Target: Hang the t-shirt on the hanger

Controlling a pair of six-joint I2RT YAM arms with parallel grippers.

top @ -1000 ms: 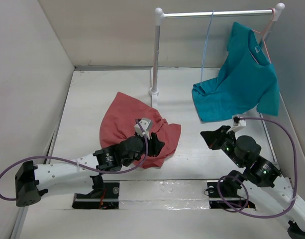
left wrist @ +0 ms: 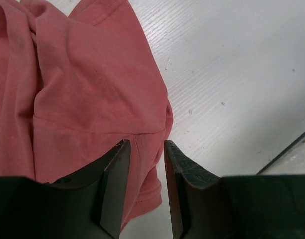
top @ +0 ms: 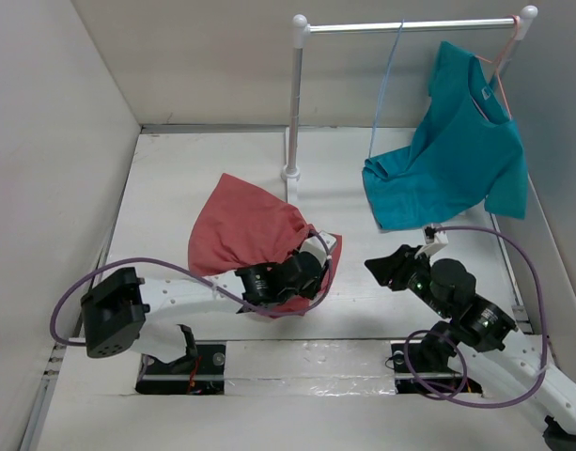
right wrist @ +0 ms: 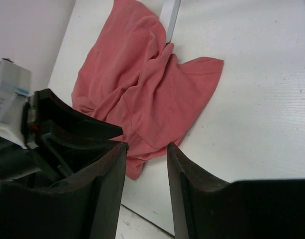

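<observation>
A crumpled red t-shirt (top: pixel 241 216) lies on the white floor, also filling the left of the left wrist view (left wrist: pixel 87 74). My left gripper (top: pixel 316 272) is over its right part; in the left wrist view its fingertips (left wrist: pixel 147 145) are part open above the cloth edge. My right gripper (top: pixel 386 268) is part open over bare floor to the right, nothing between its fingers; in its wrist view the red shirt lies beyond, partly behind the left gripper.
A teal t-shirt (top: pixel 466 150) hangs at the right of the rail (top: pixel 410 26), its lower part on the floor. A blue cord (top: pixel 385 80) hangs from the rail. Bare floor lies at the back left.
My left gripper has moved rightward across the red shirt. My right gripper has shifted leftward.
</observation>
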